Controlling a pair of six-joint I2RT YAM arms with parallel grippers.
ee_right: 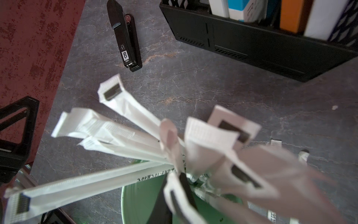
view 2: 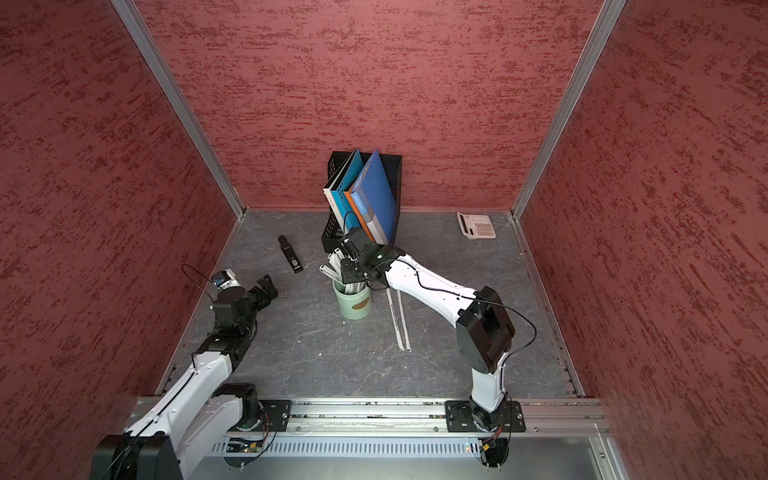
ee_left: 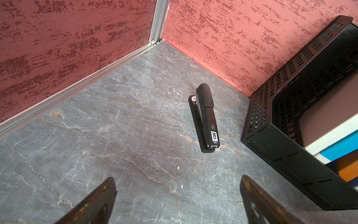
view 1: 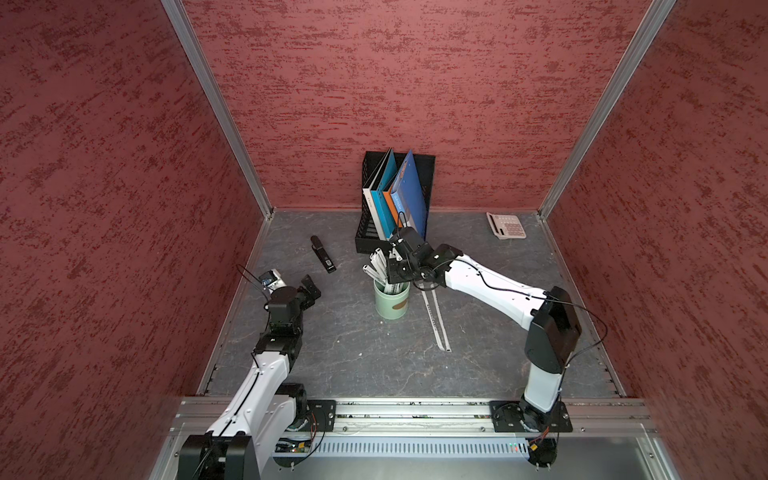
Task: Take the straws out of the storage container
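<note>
A green container (view 1: 391, 306) full of white paper-wrapped straws (view 1: 376, 268) stands mid-table, also seen from above in the right wrist view, where straws (ee_right: 111, 138) fan out over its rim. My right gripper is down among the straws at the container's mouth; its fingertips are mostly hidden by wrappers, so its grip cannot be seen. Two wrapped straws (view 1: 436, 320) lie on the table right of the container. My left gripper stands open at the left of the table, nothing between its fingers.
A black file holder (view 1: 368, 244) with folders stands at the back centre. A stapler (view 1: 322, 254) lies left of it, a calculator (view 1: 505, 226) at back right. The table's front left-centre and right side have free room.
</note>
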